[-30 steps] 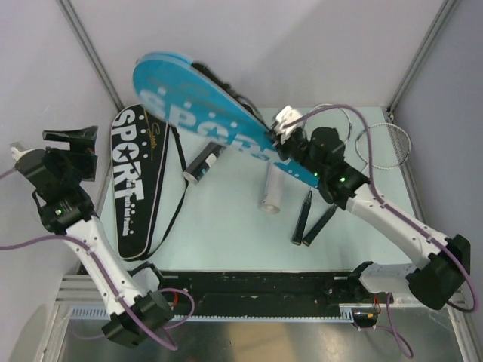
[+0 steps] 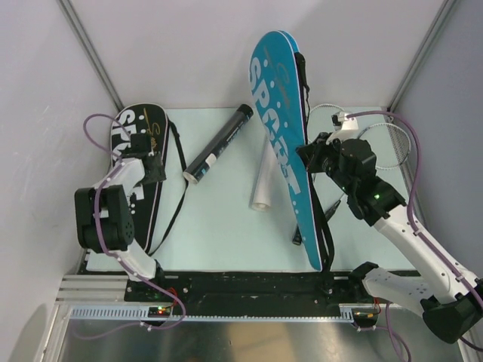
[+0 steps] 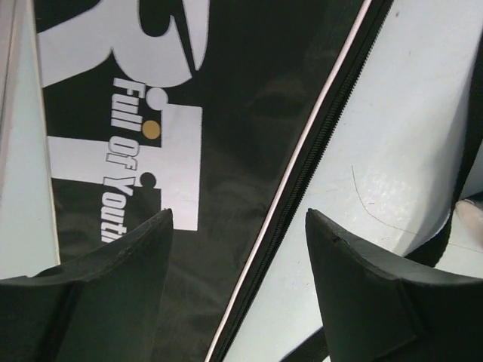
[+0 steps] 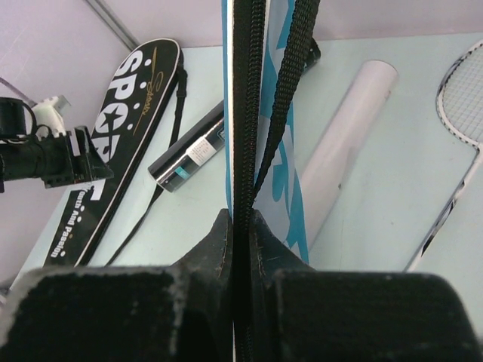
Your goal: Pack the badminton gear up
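A blue SPORT racket bag [image 2: 275, 113] hangs upright from my right gripper [image 2: 309, 154], which is shut on its zipped edge and strap, as the right wrist view shows. A second, black SPORT bag [image 2: 139, 219] lies flat at the left. My left gripper is over this bag near its zipped edge, part open, with nothing held between its fingers.
A black shuttle tube [image 2: 219, 143] and a white tube [image 2: 264, 173] lie mid-table. Rackets [image 4: 460, 105] lie at the right, partly behind the hanging bag. The table's front middle [image 2: 219, 241] is clear.
The blue bag has swung from slanting to upright in my right gripper. My left gripper has come in from the left edge to over the black bag.
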